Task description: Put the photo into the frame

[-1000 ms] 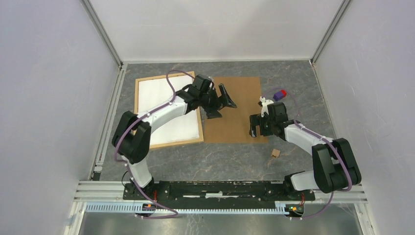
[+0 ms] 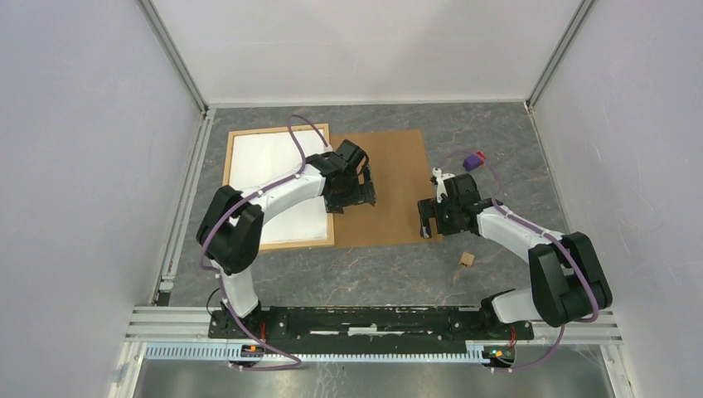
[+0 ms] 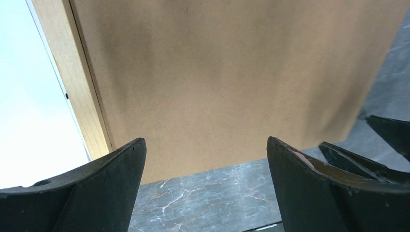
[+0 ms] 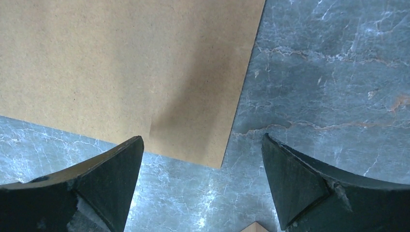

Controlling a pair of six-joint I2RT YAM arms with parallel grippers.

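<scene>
On the left of the table lies a light wooden frame (image 2: 278, 245) with a white surface (image 2: 294, 220) inside it; whether that is the photo, I cannot tell. A flat brown board (image 2: 381, 224) lies against the frame's right side. My left gripper hangs open over the board near the frame's right bar (image 3: 80, 72), nothing between its fingers. Over the board's front right corner (image 4: 212, 157), my right gripper is open and empty too. The left arm covers part of the frame and white surface in the top view.
A small blue and red block (image 2: 472, 162) lies to the right of the board, further back. Nearer the front is a small tan block (image 2: 467, 259). The grey table (image 2: 381, 278) is clear in front of the board.
The frame and board have shifted a little left, and the frame sits straighter. My left gripper has moved left and turned its fingers toward the front. My right gripper has barely moved.
</scene>
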